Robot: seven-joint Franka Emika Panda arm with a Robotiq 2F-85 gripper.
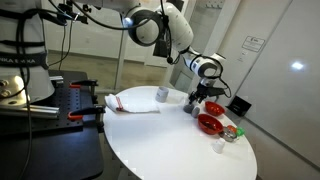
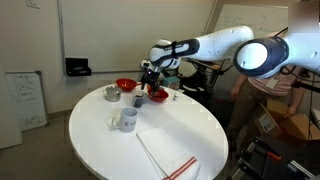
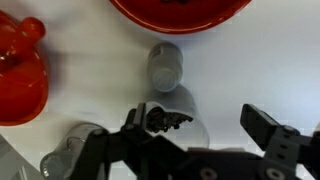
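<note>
My gripper stands open over the table, its two dark fingers spread wide in the wrist view. Below them is a pale cup (image 3: 192, 104) with something dark inside, partly hidden by the left finger (image 3: 131, 134). A small grey cylinder (image 3: 165, 68) stands just beyond that cup. In exterior view 1 the arm reaches to the far side of the table, its gripper (image 1: 207, 91) close to the grey cup (image 1: 188, 107) and a red bowl (image 1: 210, 124). Whether the fingers touch the cup, I cannot tell.
Another red bowl (image 1: 214, 107) sits behind. In exterior view 2, a metal pot (image 2: 112, 93) and a white mug (image 2: 127, 119) stand left of the arm. A white cloth (image 2: 168, 151) lies nearer the front. Much of the white table (image 1: 165, 145) is clear.
</note>
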